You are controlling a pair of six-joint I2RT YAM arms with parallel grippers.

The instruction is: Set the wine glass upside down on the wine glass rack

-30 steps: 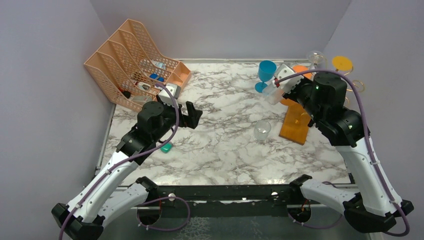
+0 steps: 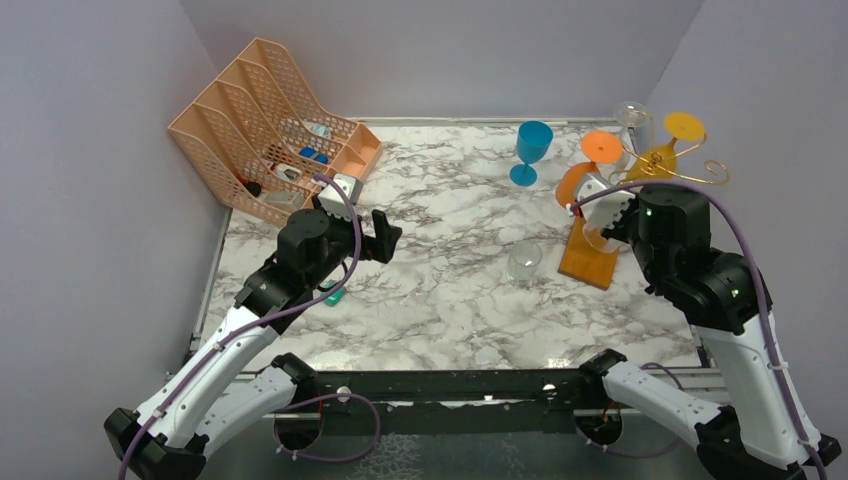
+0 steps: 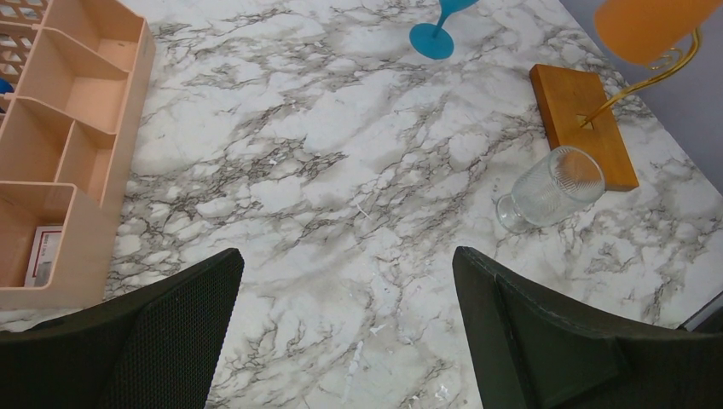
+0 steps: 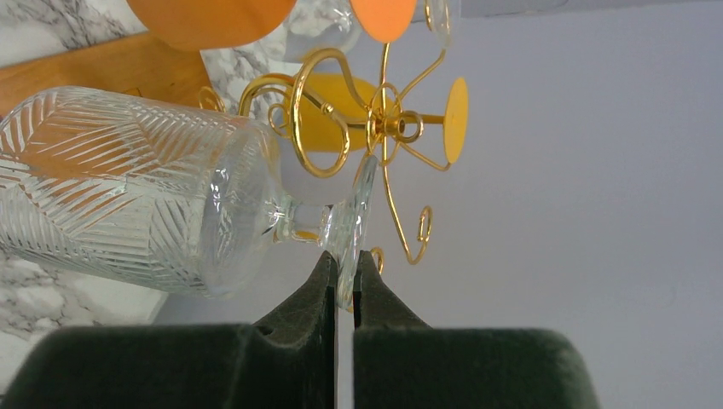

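In the right wrist view, my right gripper is shut on the foot (image 4: 352, 230) of a ribbed clear wine glass (image 4: 128, 192), held sideways in that view, its foot among the gold arms of the wine glass rack (image 4: 394, 125). The rack stands on a wooden base (image 2: 587, 262) at the table's right, bearing orange, yellow and clear glasses. In the top view the held glass is mostly hidden by the arm. My left gripper is open over the table's left part, empty.
A blue goblet (image 2: 531, 145) stands at the back; another clear glass (image 2: 524, 260) stands left of the rack's base. A peach organizer (image 2: 270, 100) fills the back left. The middle of the marble table (image 2: 440, 220) is clear.
My right arm has moved right and down in the top view, carrying the glass from beside the blue goblet to the rack. The left arm moved slightly.
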